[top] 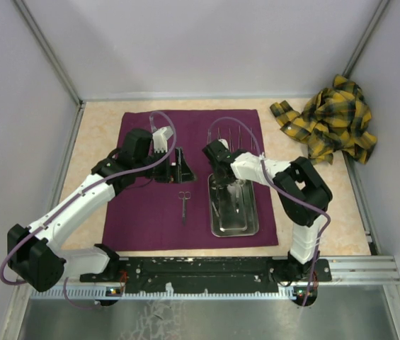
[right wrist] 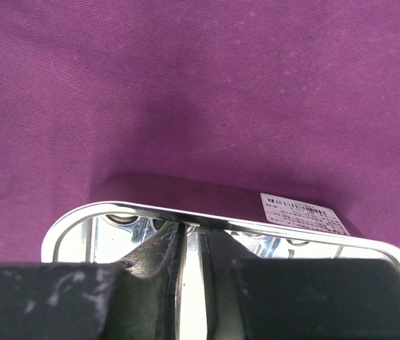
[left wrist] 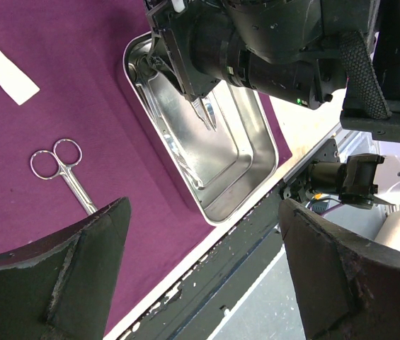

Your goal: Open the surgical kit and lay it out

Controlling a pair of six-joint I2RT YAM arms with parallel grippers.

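Observation:
A steel tray [top: 253,227] holding several instruments [left wrist: 180,159] lies on the purple cloth [top: 136,219]. My right gripper [top: 221,177] is down at the tray's left portion near its far end; in the right wrist view its fingertips [right wrist: 214,244] are close together by the rim, with metal visible between and below, and whether anything is held is unclear. Scissors [top: 184,205] lie left of the tray. My left gripper [top: 182,170] hangs open above the cloth, its fingers wide apart in the left wrist view.
A row of thin instruments [top: 240,138] lies behind the tray. A white strip [left wrist: 5,67] is on the cloth. A crumpled yellow-black plaid cloth [top: 334,120] sits at the back right. The cloth's front left is clear.

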